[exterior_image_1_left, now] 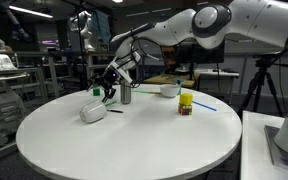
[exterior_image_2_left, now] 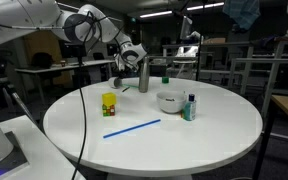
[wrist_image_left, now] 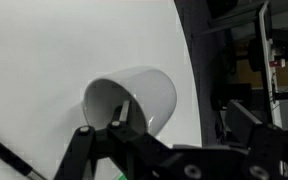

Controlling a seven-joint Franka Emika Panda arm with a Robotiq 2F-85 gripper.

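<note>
A white cup (exterior_image_1_left: pixel 94 111) lies on its side on the round white table, toward the left in exterior view 1. In the wrist view the same cup (wrist_image_left: pixel 149 95) fills the middle, with its open mouth facing my gripper. My gripper (exterior_image_1_left: pixel 108 97) is low over the table, just behind the cup. Its dark parts overlap the cup's rim in the wrist view. Whether they touch it, or how far apart the fingers stand, I cannot tell. A dark marker (wrist_image_left: pixel 9 155) lies near the cup at lower left.
A metal canister (exterior_image_1_left: pixel 125 95) stands close to my gripper. Across the white table (exterior_image_2_left: pixel 204 135) are a white bowl (exterior_image_2_left: pixel 171 102), a small bottle (exterior_image_2_left: pixel 189 108), a yellow block (exterior_image_2_left: pixel 109 101) and a blue stick (exterior_image_2_left: pixel 132 129). The table's front is clear.
</note>
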